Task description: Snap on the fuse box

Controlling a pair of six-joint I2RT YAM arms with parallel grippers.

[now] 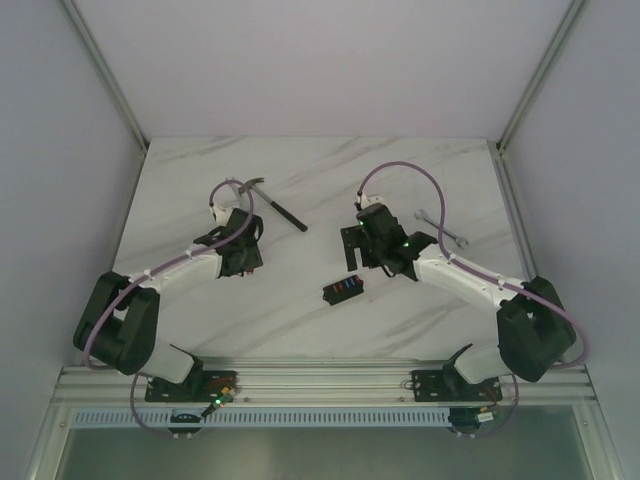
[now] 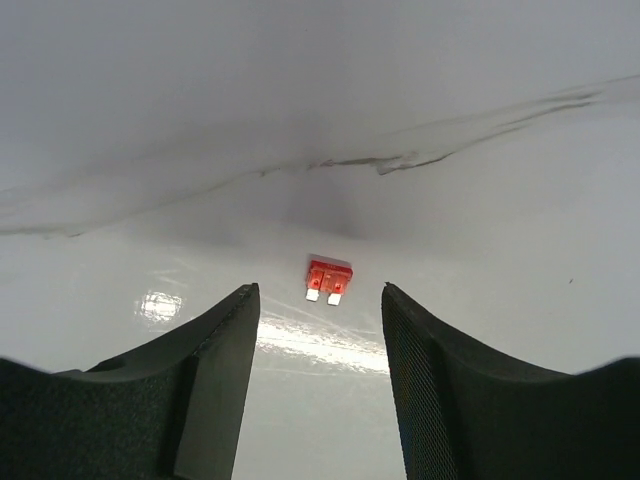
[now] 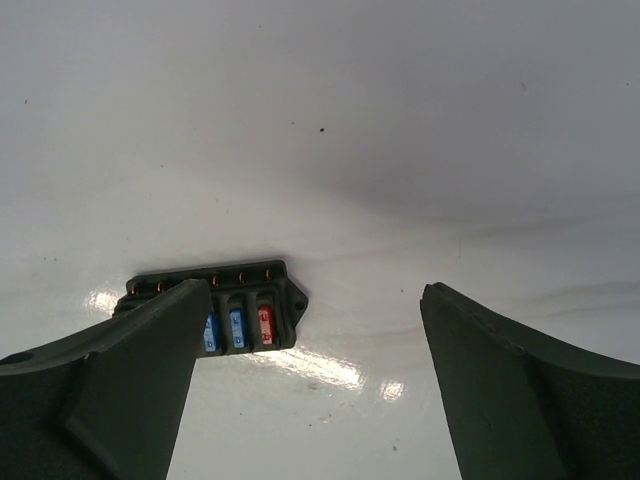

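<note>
A black fuse box (image 1: pixel 343 290) with coloured fuses lies at the front centre of the table; in the right wrist view it (image 3: pixel 252 306) sits at lower left, partly behind a finger of my open right gripper. A small red blade fuse (image 2: pixel 329 277) lies on the marble between and just beyond the fingertips of my open left gripper, which holds nothing. In the top view the left gripper is over the left side of the table, the right gripper behind and right of the fuse box.
A hammer (image 1: pixel 290 218) lies at the back left, with a wrench (image 1: pixel 232 191) partly hidden near it. Another wrench (image 1: pixel 444 231) lies at the right, near the right arm. The back middle of the table (image 1: pixel 330 170) is mostly clear.
</note>
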